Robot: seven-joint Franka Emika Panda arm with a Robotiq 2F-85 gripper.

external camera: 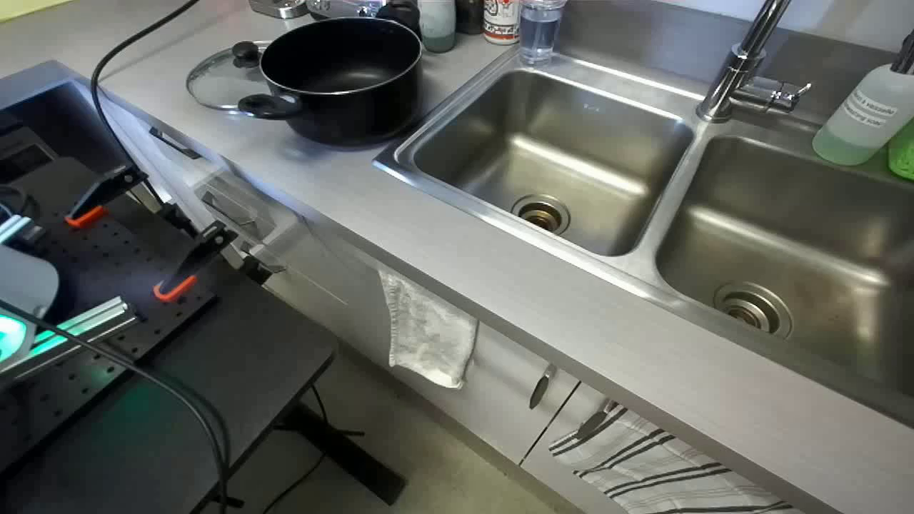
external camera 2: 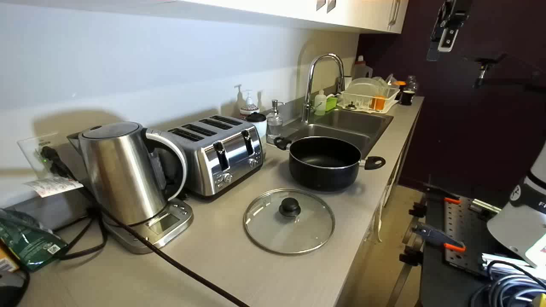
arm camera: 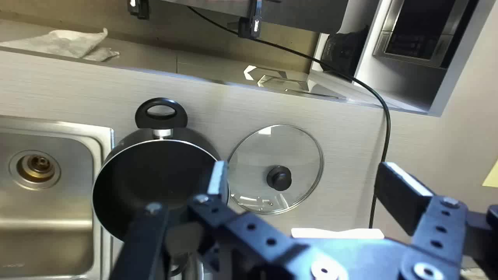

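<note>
A black two-handled pot (external camera: 355, 103) stands uncovered on the counter beside the sink, and its inside looks empty. Its round glass lid (external camera 2: 274, 230), with a black knob (external camera 2: 289, 207), lies flat on the counter close to the pot. From the wrist view, my gripper is over the counter with its fingers wide apart and nothing held. The lid (arm camera: 298, 144) and its knob (arm camera: 279, 178) appear between the fingers, lower down on the counter. One finger overlaps the edge of the pot (arm camera: 158, 177) in that view. At the top right of exterior view 2, part of the gripper (external camera 2: 446, 36) may show.
A toaster (external camera 2: 225, 151) and a kettle (external camera 2: 125, 174) line the wall. The double sink (external camera: 548, 163) has a faucet (external camera: 737, 77). A black cable (arm camera: 386, 121) crosses the counter past the lid. Bare counter (external camera: 480, 248) runs along the sink's front.
</note>
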